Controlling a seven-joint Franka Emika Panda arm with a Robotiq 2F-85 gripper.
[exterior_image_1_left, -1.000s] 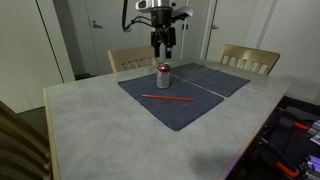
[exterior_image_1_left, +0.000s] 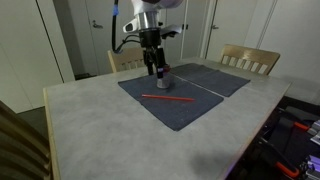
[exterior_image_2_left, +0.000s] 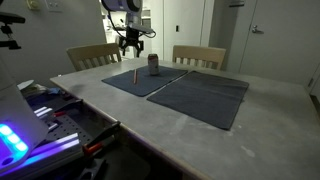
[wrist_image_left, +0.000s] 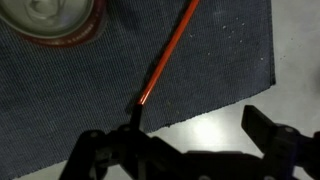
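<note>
A drink can (exterior_image_1_left: 164, 82) stands upright on a dark mat, partly covered by my gripper (exterior_image_1_left: 156, 72) in the first exterior view. The red stick (exterior_image_1_left: 167, 98) lies flat on the same mat, in front of the can. From the wrist, the stick (wrist_image_left: 168, 55) slants across the mat and its near end comes close to my left finger (wrist_image_left: 95, 150); whether they touch I cannot tell. The can's top (wrist_image_left: 55, 15) shows in the upper left corner. My fingers stand wide open with nothing held.
The first mat (exterior_image_2_left: 112, 80) lies beside a second dark mat (exterior_image_2_left: 195, 100), which is bare. Pale table surface (exterior_image_1_left: 90, 130) is clear to the left. Chairs (exterior_image_1_left: 248, 58) stand around the table's edge.
In the first exterior view my gripper has moved left and down, now overlapping the can. The can and the red stick appear to lie where they were.
</note>
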